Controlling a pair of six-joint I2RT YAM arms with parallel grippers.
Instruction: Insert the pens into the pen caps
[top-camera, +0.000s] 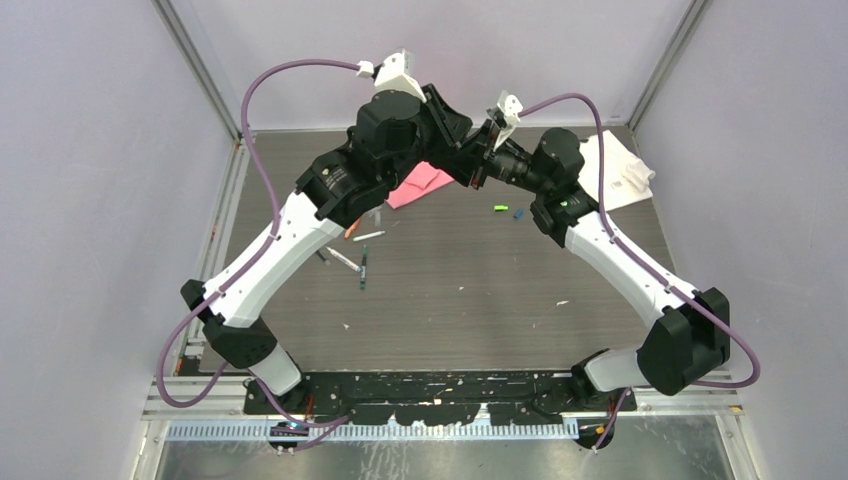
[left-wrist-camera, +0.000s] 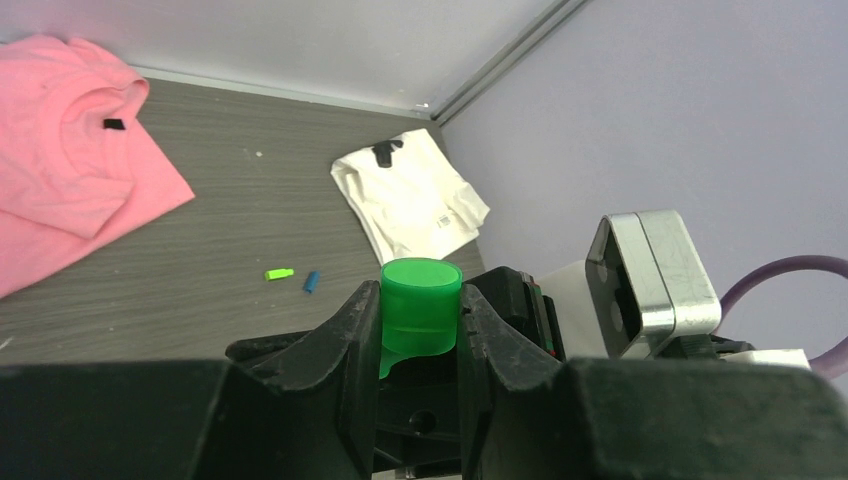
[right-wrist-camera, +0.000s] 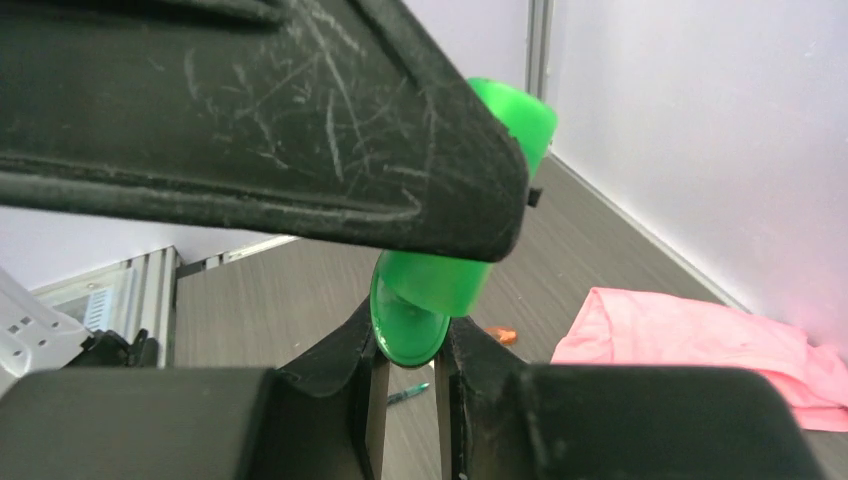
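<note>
Both grippers meet high above the back middle of the table. My left gripper is shut on a green piece (left-wrist-camera: 420, 290), seen end-on, with the right gripper's black body just behind it. My right gripper is also shut on green plastic (right-wrist-camera: 410, 325); a second green section (right-wrist-camera: 512, 105) runs up behind the other gripper's finger. Whether pen and cap are joined cannot be told. A bright green piece (top-camera: 500, 208) and a blue piece (top-camera: 518, 213) lie on the table, with several pens (top-camera: 343, 259) at the left.
A pink cloth (top-camera: 410, 188) lies at the back middle and a white cloth (top-camera: 615, 175) at the back right, on the dark table (top-camera: 450, 300). The front middle of the table is clear apart from small scraps. Walls stand on three sides.
</note>
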